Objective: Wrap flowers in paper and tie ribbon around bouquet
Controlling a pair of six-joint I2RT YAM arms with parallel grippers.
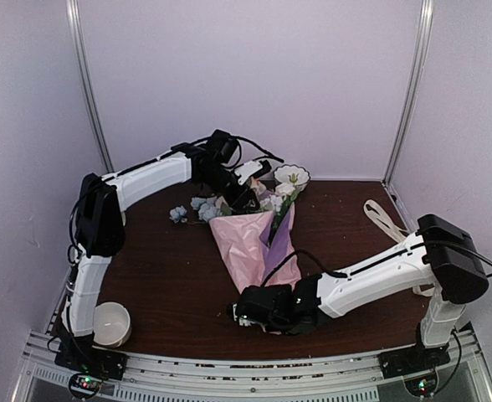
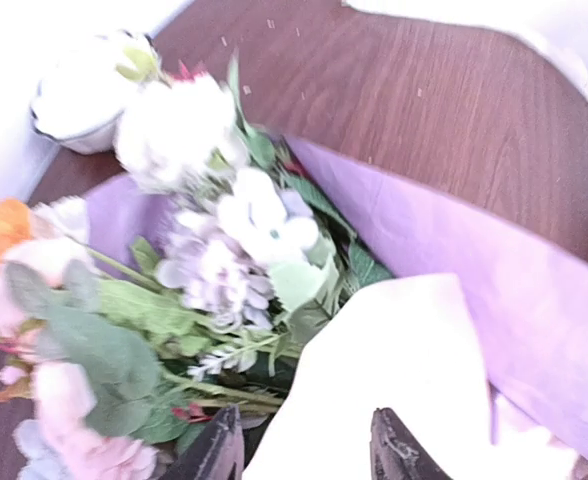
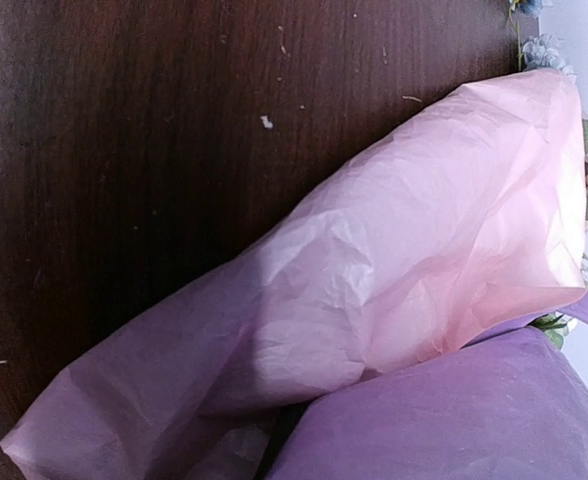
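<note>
The bouquet lies mid-table, its pink wrapping paper tapering toward the front and its purple side showing along the right. White, pink, lilac and orange flowers fan out at the far end. My left gripper is open over the flower end, its fingertips apart above a pale paper flap. At the front tip of the wrap, my right gripper is low and shut. Its fingers are out of sight in the right wrist view, where the pink paper fills the middle.
A pale ribbon lies at the right, partly behind the right arm. Behind the flowers stands a white scalloped bowl; a white bowl is at front left. Loose blue flowers lie left of the bouquet. Bare table shows at left.
</note>
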